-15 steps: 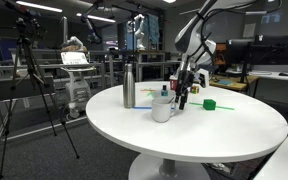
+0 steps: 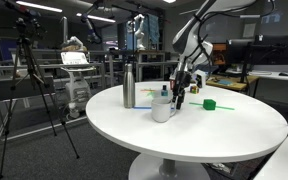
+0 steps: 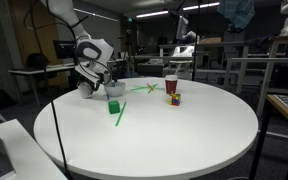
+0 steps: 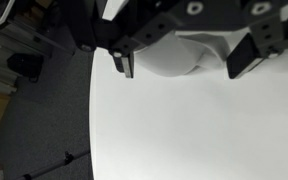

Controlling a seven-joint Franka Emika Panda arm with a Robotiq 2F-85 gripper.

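A pale mug (image 2: 162, 109) stands upright on the white round table, near its edge, with its handle toward the gripper side. My gripper (image 2: 177, 102) is low, just beside and behind the mug. In the wrist view my gripper is open, its two dark fingers (image 4: 246, 56) wide apart. Part of the mug (image 4: 169, 57) shows between and beyond them, with the upper part hidden by the gripper body. Whether a finger touches the mug cannot be made out. The second exterior view has the arm bent down over the mug (image 3: 85, 90) at the table's left.
A tall metal bottle (image 2: 129, 86) is left of the mug. A green cube (image 3: 114, 107), a whitish container (image 3: 115, 89), a red cup (image 3: 171, 84) and a multicoloured cube (image 3: 175, 100) stand about the table (image 3: 204, 135). Thin coloured sticks lie between them. The table's near right is clear.
The arm has shifted slightly near the mug. The mug, the bottle and the green cube look unmoved.
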